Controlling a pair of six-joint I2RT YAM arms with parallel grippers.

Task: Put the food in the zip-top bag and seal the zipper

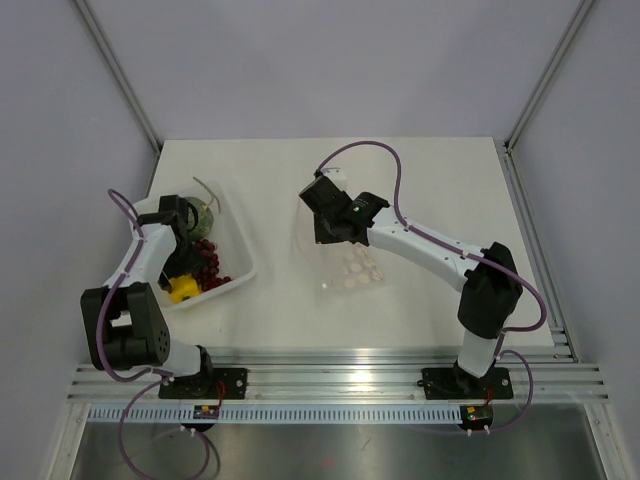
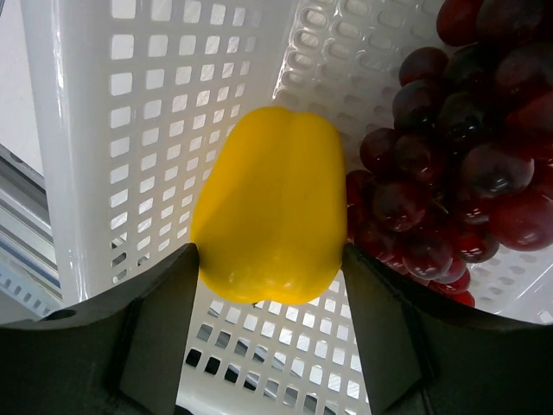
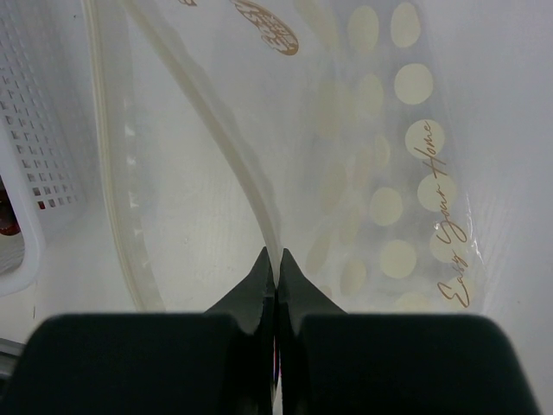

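A yellow bell pepper (image 2: 270, 194) lies in the white basket (image 2: 69, 156), with red grapes (image 2: 415, 203) beside it. My left gripper is down in the basket, part open, its fingertips at either side of the pepper's lower end; whether they grip it I cannot tell. The clear zip top bag (image 3: 397, 255) lies in the middle of the table, printed with cream dots. My right gripper is shut at the bag's pale zipper strip; any film between the fingertips is hard to make out.
A round green item (image 1: 200, 215) sits at the back of the basket, partly hidden by the left arm. The white table (image 1: 450, 170) is clear behind and right of the bag. A metal rail runs along the front edge.
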